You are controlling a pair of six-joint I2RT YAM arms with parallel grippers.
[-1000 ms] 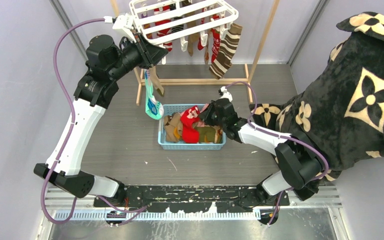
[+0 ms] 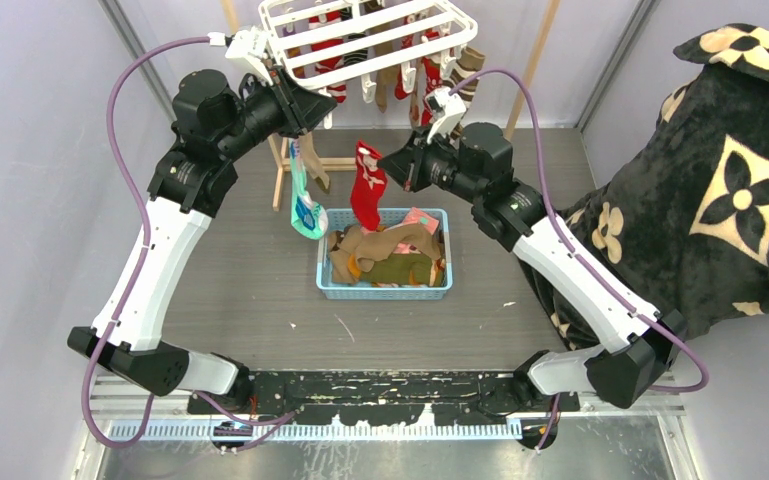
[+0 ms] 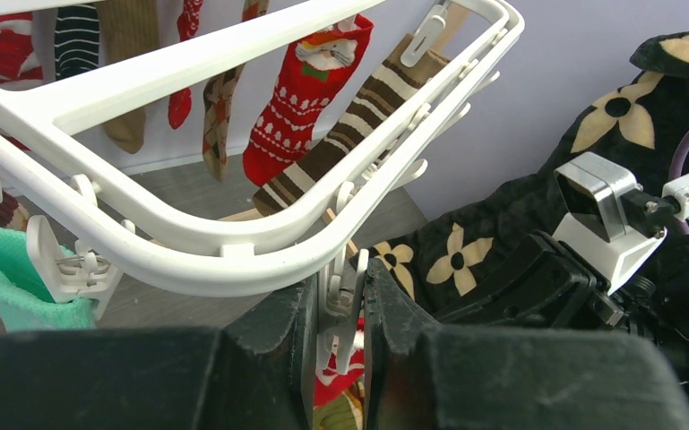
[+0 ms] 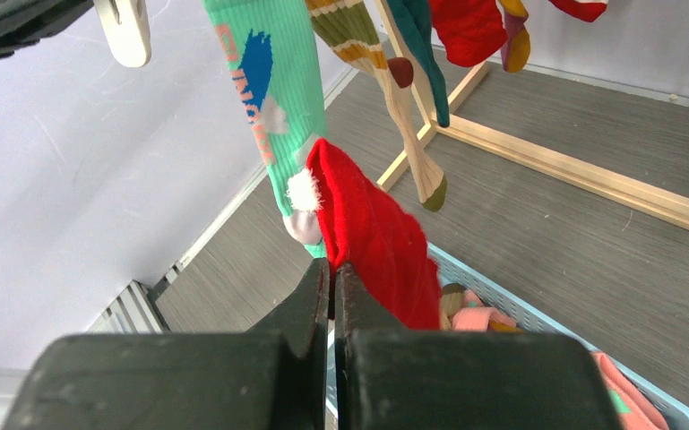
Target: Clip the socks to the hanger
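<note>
My left gripper is shut on a white hanger clip [image 3: 335, 305] at the front corner of the white hanger [image 2: 370, 65]. My right gripper is shut on a red sock [image 4: 376, 251] with a white tuft, which hangs from it above the blue basket [image 2: 380, 292]. A mint sock [image 2: 305, 200] hangs from a clip left of the red one. Other socks, including a striped one [image 3: 349, 121], hang along the hanger behind.
The basket holds a pile of brown, olive and pink socks. A wooden stand [image 4: 573, 177] stands behind it. A dark flowered blanket [image 2: 690, 220] fills the right side. Bare floor surrounds the basket.
My right gripper has risen from the basket with the red sock, lifting it toward the hanger. The left arm has stayed still on the clip.
</note>
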